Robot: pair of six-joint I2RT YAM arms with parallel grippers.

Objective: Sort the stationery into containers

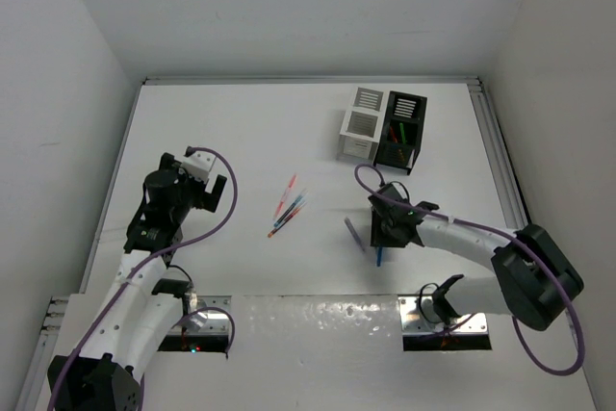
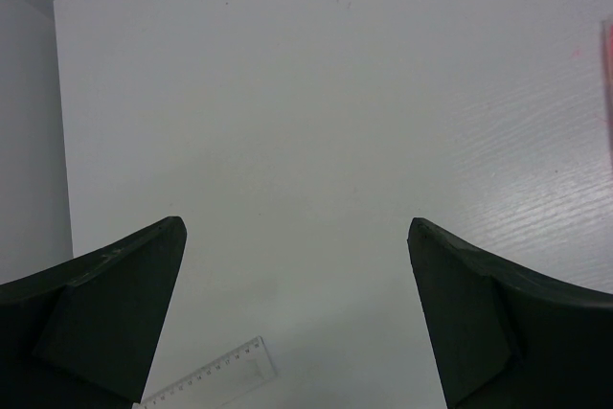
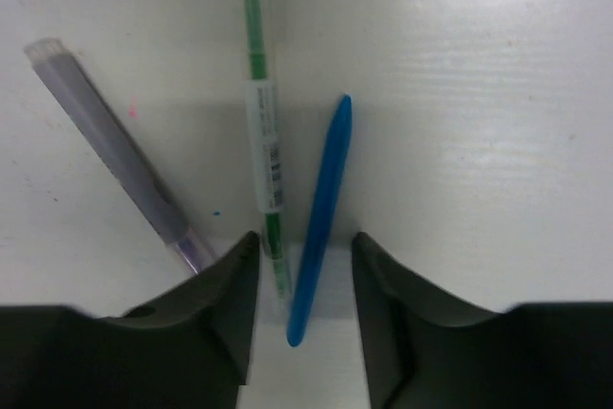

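Observation:
My right gripper is part open around the lower ends of a green-and-white pen (image 3: 263, 131) and a blue pen (image 3: 324, 203); a gap remains on the blue pen's right, and the green one lies close to the left finger. A grey pen (image 3: 110, 146) slants to the left of them. My left gripper (image 1: 206, 193) stands open, nothing between its fingers; in its wrist view a clear ruler (image 2: 215, 378) lies below. Several pens (image 1: 288, 211) rest mid-table. At the back right, a black container (image 1: 416, 108) holds a few pens, beside a white container (image 1: 348, 145).
Walls rise at the left (image 1: 58, 141) and right (image 1: 549, 93) of the white table. Its back left and centre are otherwise bare. A purple cable (image 1: 481, 228) runs along the right arm.

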